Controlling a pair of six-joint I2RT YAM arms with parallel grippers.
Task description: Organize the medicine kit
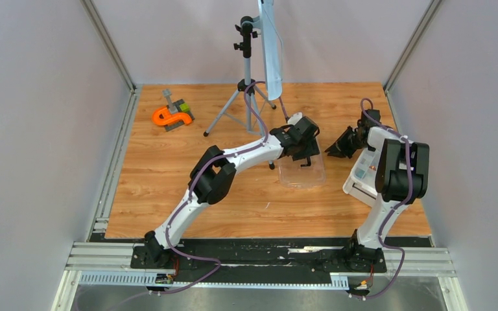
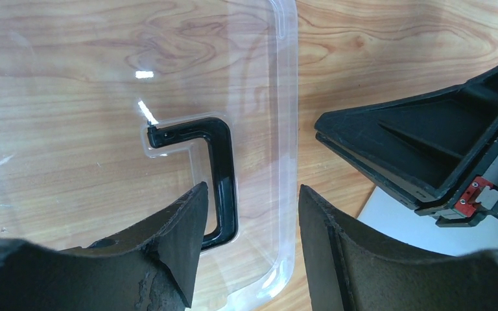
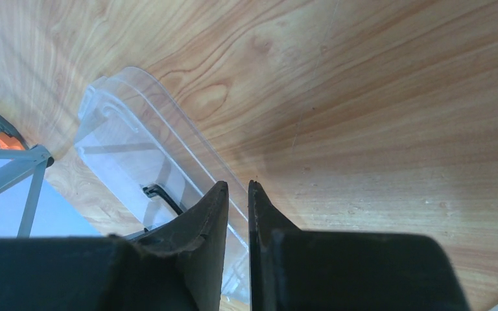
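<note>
A clear plastic lid with a black handle lies flat on the wooden table, near the middle in the top view. Above its right part, my left gripper stands open; the lid's edge and the handle show between and beyond its fingers. Just right of the lid, my right gripper has its fingertips close together, a narrow gap between them and nothing visibly held. Farther right is the white medicine box, open-topped with small items inside, partly hidden under the right arm.
A tripod with a pale blue panel stands behind the lid, its legs close to the left arm. An orange clamp-like object sits at the back left. Table space at left and front is clear.
</note>
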